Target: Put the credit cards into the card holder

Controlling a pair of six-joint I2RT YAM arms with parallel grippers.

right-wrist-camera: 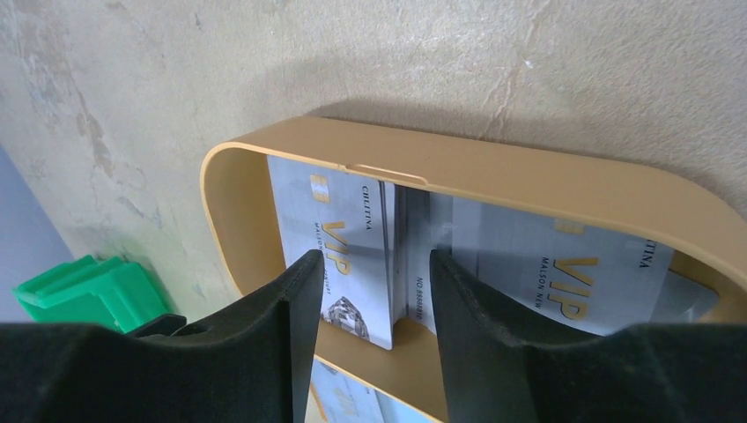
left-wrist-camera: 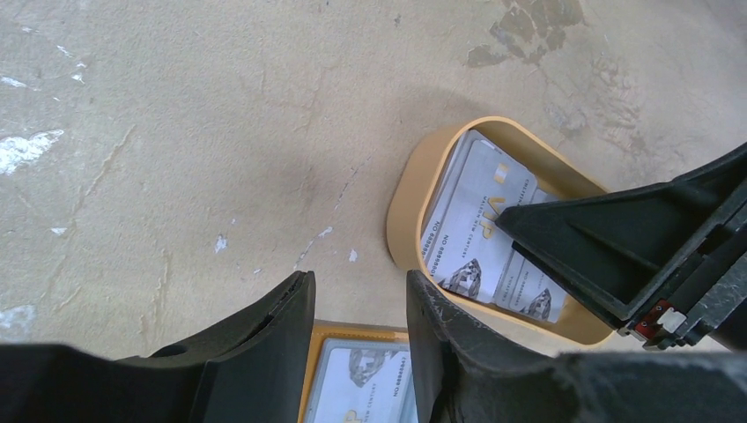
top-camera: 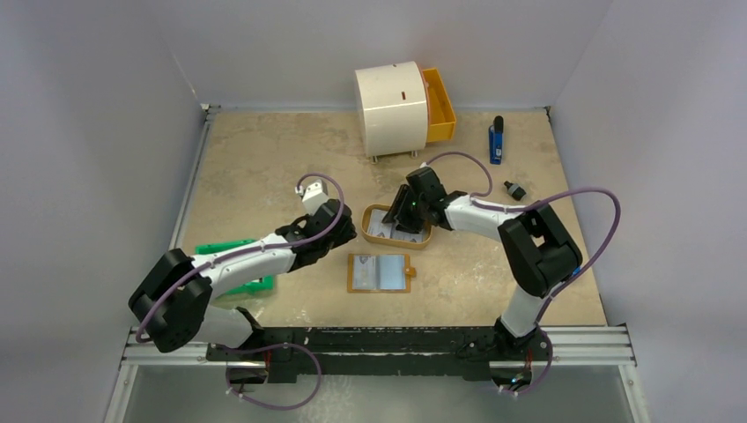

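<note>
A tan oval box (top-camera: pixel 396 245) holds silver VIP cards (right-wrist-camera: pixel 330 229). My right gripper is open, fingertips over the box among the cards; whether it touches them is unclear. The wooden card holder (top-camera: pixel 409 275) lies just in front of the box, with a silver card (left-wrist-camera: pixel 361 383) in its left side and a pale blue right side. My left gripper hangs left of the box, above the table near the holder, open with nothing between its fingers.
A white drum with a yellow tray (top-camera: pixel 440 115) stands at the back. A green object (top-camera: pixel 225 248) lies left, under my left arm. A blue stapler-like item (top-camera: pixel 495 145) and a dark small object (top-camera: pixel 514 190) lie right. The front right is mostly clear.
</note>
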